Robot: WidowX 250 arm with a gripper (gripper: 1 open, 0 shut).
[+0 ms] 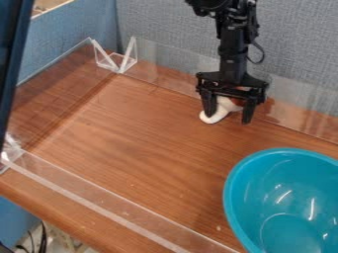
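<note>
My black gripper (228, 107) is low over the wooden table at the back, its fingers open and straddling a small white curved object (212, 115). Part of that object is hidden behind the fingers, so I cannot tell whether they touch it.
A large turquoise bowl (246, 198) fills the front right of the table. Clear plastic edging (93, 198) runs along the table's sides, with a white corner bracket (115, 59) at the back left. A grey padded wall (158, 25) stands behind. The middle and left of the table are clear.
</note>
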